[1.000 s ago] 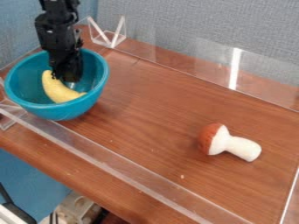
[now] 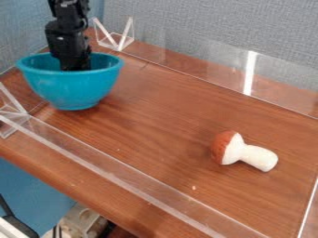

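Note:
A teal bowl [image 2: 69, 88] sits at the left rear of the wooden table, with my black gripper [image 2: 72, 58] reaching down into its back part. The fingertips are hidden behind the bowl's wall, so what lies between them cannot be seen. The inside of the bowl is mostly out of sight, and no yellow banana shows now.
A toy mushroom [image 2: 245, 153] with a red-and-white cap lies on the right of the table [image 2: 162, 130], whose middle is clear. Transparent walls edge the table, and clear triangular brackets stand at the back left and left edge.
The bowl has shifted slightly up and back with my gripper, and its opening appears narrower. The yellow banana seen inside it earlier is now hidden.

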